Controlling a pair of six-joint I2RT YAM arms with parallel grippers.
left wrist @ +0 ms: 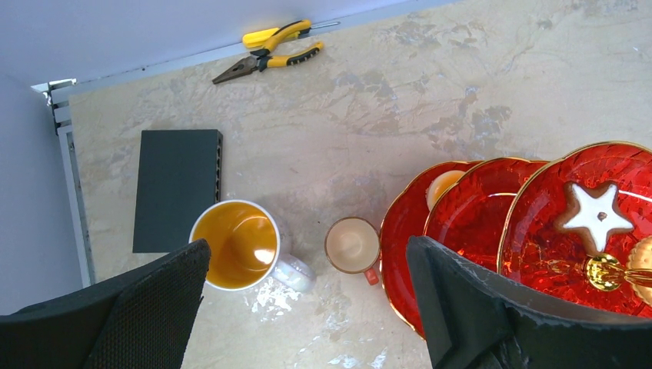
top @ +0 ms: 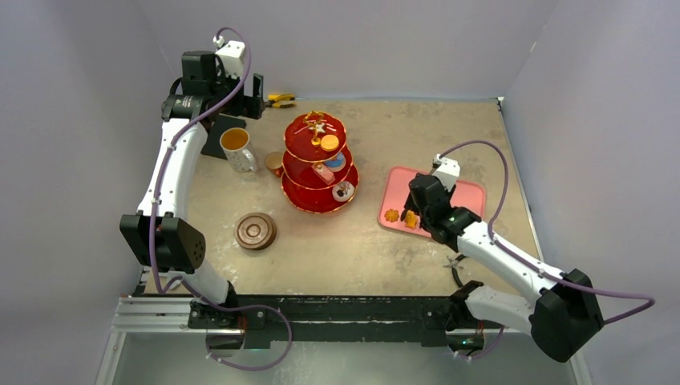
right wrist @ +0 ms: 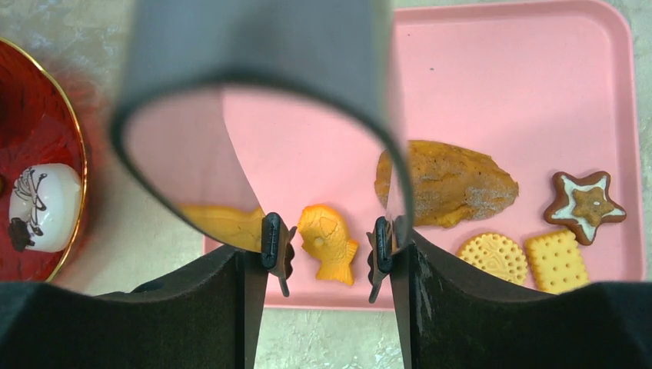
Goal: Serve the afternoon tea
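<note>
My right gripper is over the pink tray (right wrist: 523, 54), and a fish-shaped orange cookie (right wrist: 329, 240) shows between the tips of a pair of tongs held in the gripper. In the top view that cookie (top: 411, 220) lies near the tray's front edge, close to the right gripper. The three-tier red stand (top: 315, 200) bears several sweets, among them a white star cookie (left wrist: 598, 216) on top and a white-iced donut (top: 343, 191) at the bottom. My left gripper hangs open and empty above the white mug (left wrist: 240, 247) and small cup (left wrist: 352, 244).
Also on the tray are a brown pastry (right wrist: 457, 184), a round cracker (right wrist: 493, 257), a square cracker (right wrist: 557, 261) and a star cookie (right wrist: 583, 205). Pliers (left wrist: 265, 58) and a dark flat box (left wrist: 175, 188) lie at the back left. A brown round lidded pot (top: 256, 231) stands front left.
</note>
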